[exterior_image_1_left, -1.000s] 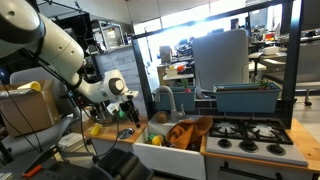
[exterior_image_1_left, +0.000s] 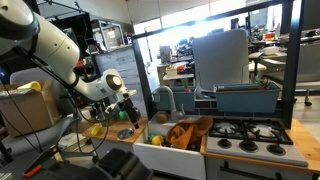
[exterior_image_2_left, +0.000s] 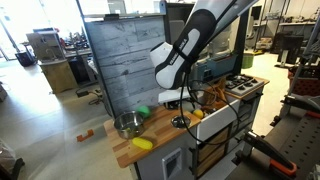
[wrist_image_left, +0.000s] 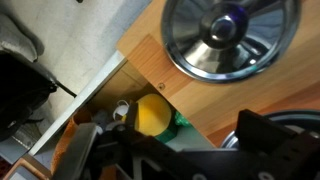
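Note:
My gripper stands open in the wrist view, with a dark finger (wrist_image_left: 130, 155) on the left and nothing visible between the two. Ahead of it, a round steel lid (wrist_image_left: 222, 62) with a dark knob lies on the wooden counter (wrist_image_left: 150, 60). In the second exterior view that lid (exterior_image_2_left: 181, 121) lies near the counter's front edge, below the arm. Past the counter's edge, a yellow object (wrist_image_left: 153, 115) and a green one (wrist_image_left: 181, 120) show in the wrist view. Exterior view 1 has the white arm (exterior_image_1_left: 110, 88) over the left counter; its fingertips are too small to judge there.
A steel pot (exterior_image_2_left: 128, 125) and a yellow item (exterior_image_2_left: 143, 143) occupy the counter's near end. The white sink (exterior_image_1_left: 180, 160) holds brown and yellow things. Farther right is a black stove (exterior_image_1_left: 250, 136). A faucet (exterior_image_1_left: 167, 98) rises behind the sink.
The arm's wrist has shifted slightly, appearing a little lower than one second ago. The lid and the objects in the sink look unmoved.

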